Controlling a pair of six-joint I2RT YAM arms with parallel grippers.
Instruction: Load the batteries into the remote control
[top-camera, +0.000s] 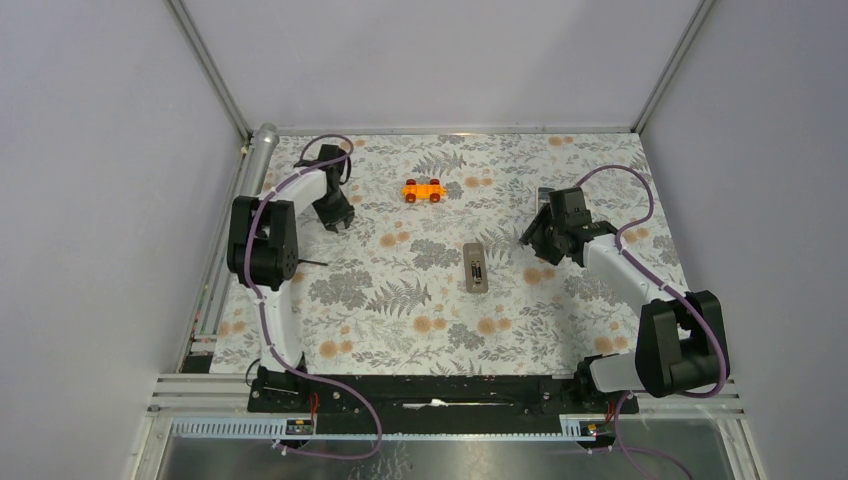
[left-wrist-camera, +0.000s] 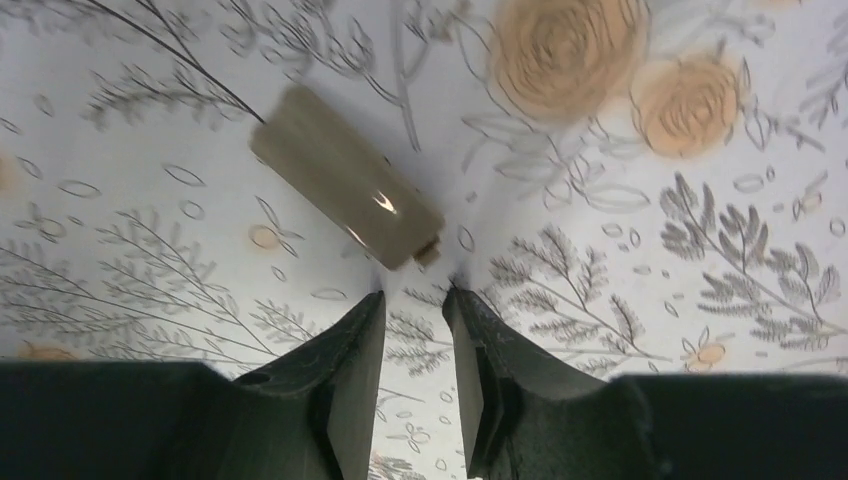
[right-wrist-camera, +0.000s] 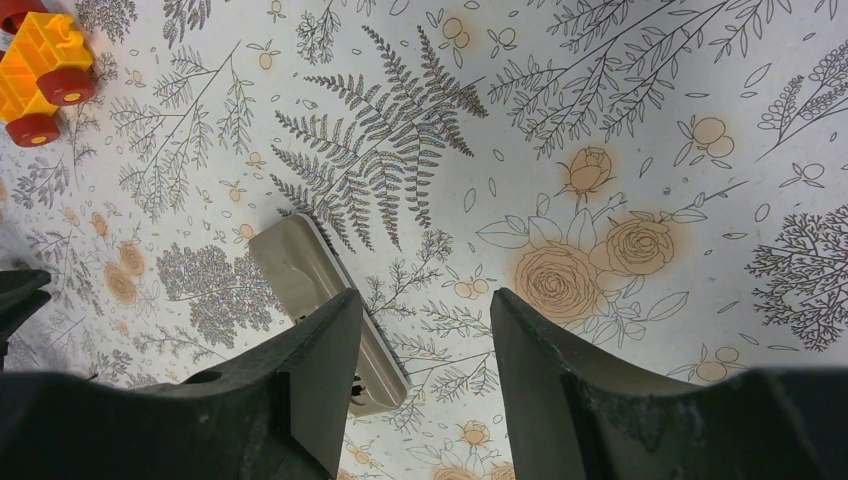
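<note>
The grey remote control (top-camera: 476, 268) lies in the middle of the table, its battery compartment open; in the right wrist view the remote (right-wrist-camera: 295, 265) is partly behind a finger. In the left wrist view a blurred grey-brown block with a small nub (left-wrist-camera: 345, 175), possibly a battery, is above my left fingertips. My left gripper (top-camera: 338, 222) is over the left of the table, fingertips close with a narrow gap; whether it holds anything is unclear. My right gripper (top-camera: 532, 240) hangs right of the remote, part open with nothing between its fingers.
An orange toy car (top-camera: 423, 191) with red wheels stands at the back middle. A dark thin stick (top-camera: 312, 262) lies at left. A grey object (top-camera: 544, 197) is partly hidden behind the right gripper. The front middle is clear.
</note>
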